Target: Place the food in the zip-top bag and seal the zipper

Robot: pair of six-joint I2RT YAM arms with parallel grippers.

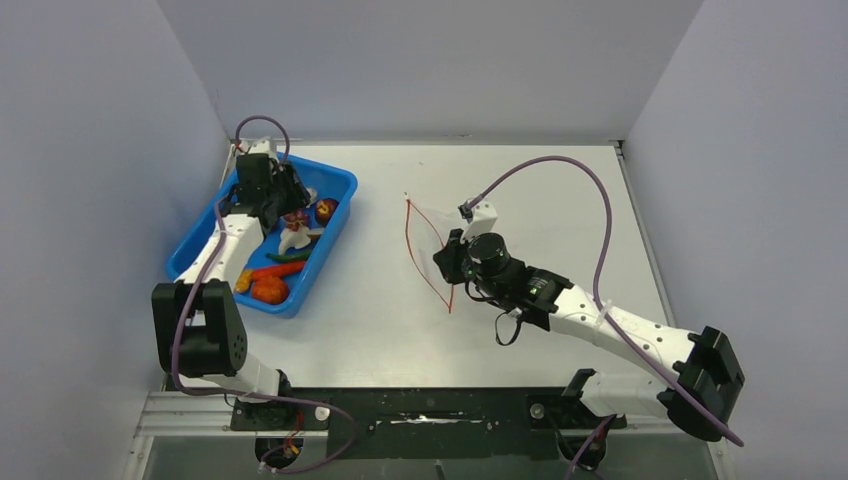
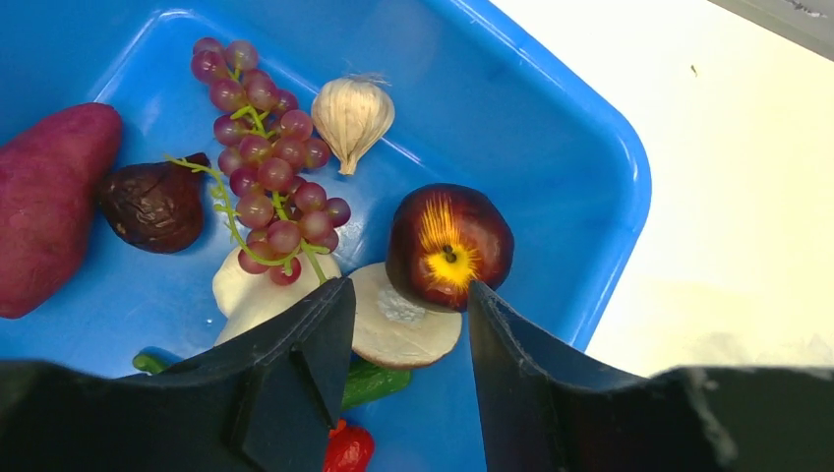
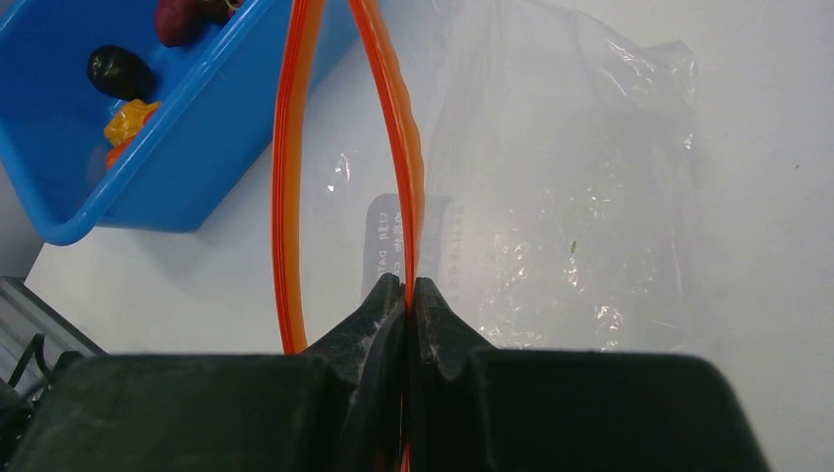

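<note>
In the left wrist view, a dark red apple (image 2: 447, 236) with a yellow patch rests in the blue bin (image 2: 590, 147), partly over a pale round slice (image 2: 388, 339). My left gripper hangs above them, open, its fingers apart and gripping nothing. Grapes (image 2: 266, 147), garlic (image 2: 352, 118) and a dark wrinkled fruit (image 2: 152, 206) lie close by. My right gripper is shut on the orange-edged mouth of the clear zip bag (image 3: 531, 197). That mouth gapes between two orange strips, and no food shows inside.
A purple-red sweet potato (image 2: 49, 206) lies at the bin's left, and a green pepper (image 2: 374, 382) and red pepper (image 2: 349, 447) are near the fingers. The bin's raised rim (image 1: 340, 210) faces the bag. White table (image 1: 380, 340) between them is bare.
</note>
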